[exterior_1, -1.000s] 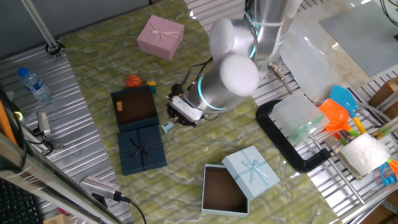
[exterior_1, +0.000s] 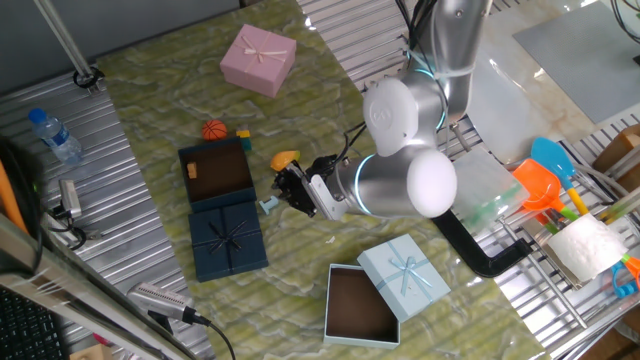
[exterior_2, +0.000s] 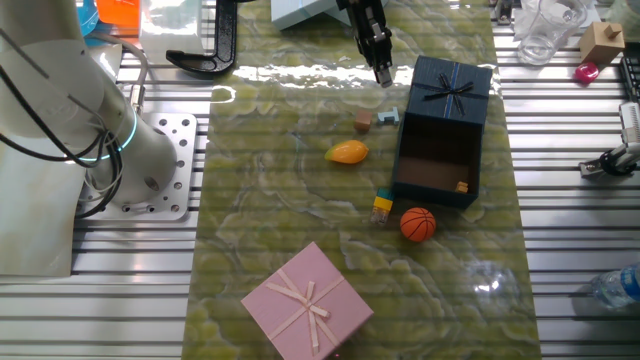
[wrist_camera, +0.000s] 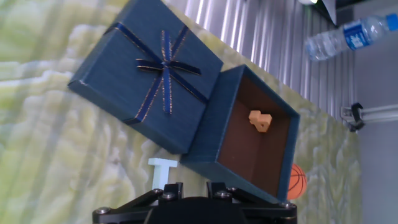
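My gripper stands open above the mat, with nothing visible between its fingertips. Just ahead of it in the wrist view lies a pale blue T-shaped block (wrist_camera: 161, 172), outside the navy box (wrist_camera: 211, 134). Inside that box rests a small orange block shaped like a 4 (wrist_camera: 260, 121). The navy lid (wrist_camera: 134, 74) with its bow lies beside the box. Exterior view 2 shows a brown cube (exterior_2: 362, 120) near the T block, a toy mango (exterior_2: 347, 152), a yellow-and-green block (exterior_2: 382, 203) and a small basketball (exterior_2: 417, 224). The arm hides the cube in exterior view 1.
An open light blue box (exterior_1: 362, 305) with its lid (exterior_1: 405, 276) tilted against it sits at the mat's near side. A closed pink box (exterior_1: 259, 60) occupies the far end. Beach toys (exterior_1: 540, 185) and a black bracket (exterior_1: 470, 240) lie right of the mat.
The arm has swung to the right and its wrist has tilted, while the gripper has shifted slightly down the view. The mango, hidden before, now shows. The objects have stayed put.
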